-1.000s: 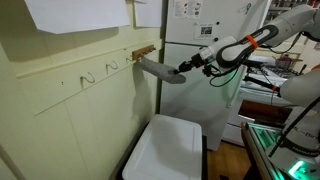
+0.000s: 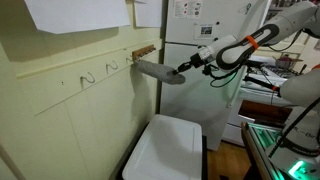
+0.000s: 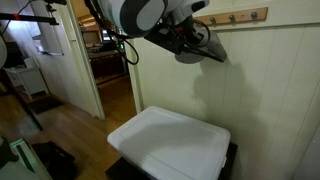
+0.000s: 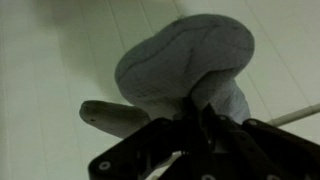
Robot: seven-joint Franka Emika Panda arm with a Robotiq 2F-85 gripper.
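Observation:
A grey oven mitt is stretched out sideways in the air beside the cream wall. My gripper is shut on one end of it, on the fridge side. From the wrist, the mitt spreads ahead of the fingers, its thumb sticking out to the left; the cloth hides the fingertips. A wooden hook rack is fixed to the wall close to the mitt's free end. In exterior view 2 the arm partly covers the mitt, just below the rack. Whether mitt and hook touch, I cannot tell.
A large white lid or box lies below the mitt, close to the wall. Metal hooks line the wall farther left. A white fridge stands behind the arm.

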